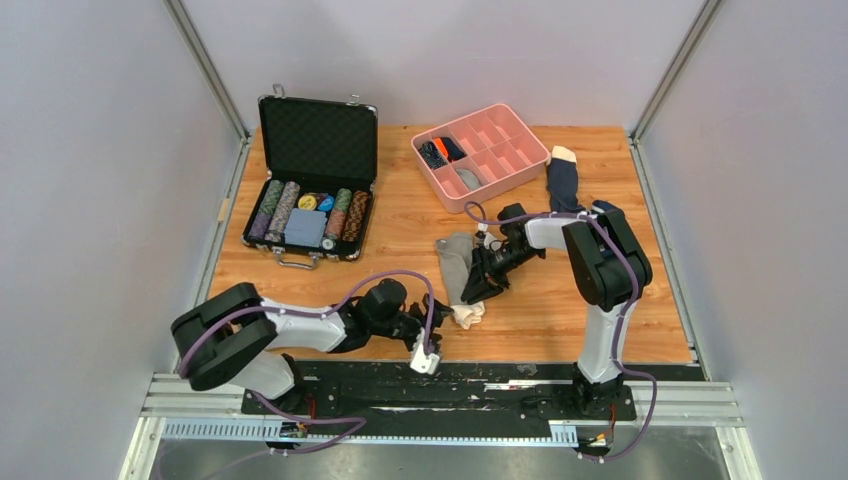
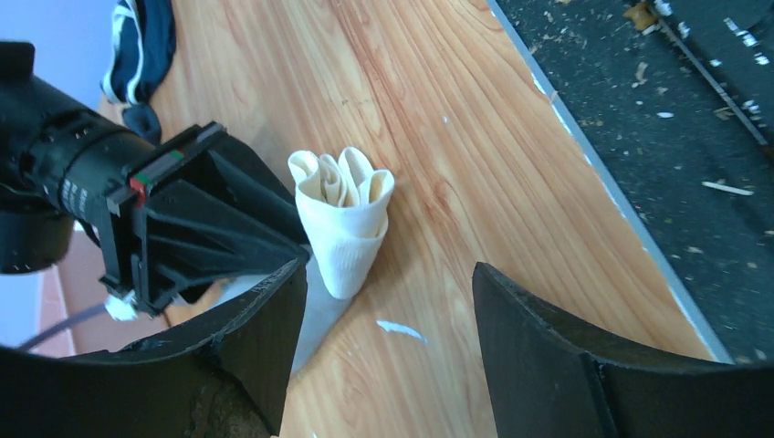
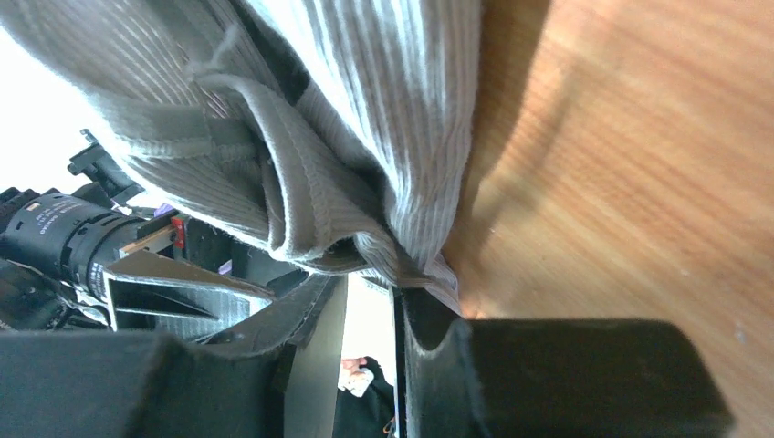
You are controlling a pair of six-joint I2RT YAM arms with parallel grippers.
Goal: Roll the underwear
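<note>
Grey underwear lies lengthwise on the table below the pink box, its cream end toward the front edge. In the left wrist view that cream end stands up as a loosely folded, tube-like bundle. My left gripper is open in front of it, nothing between its fingers. My right gripper is low over the underwear from the right. In the right wrist view, ribbed grey cloth gathers against its close-set fingertips; whether they pinch it is hard to see.
A pink divided box with a few rolled items stands behind. An open black case of chips is at the back left. A dark sock lies at the right. Bare table shows at front right.
</note>
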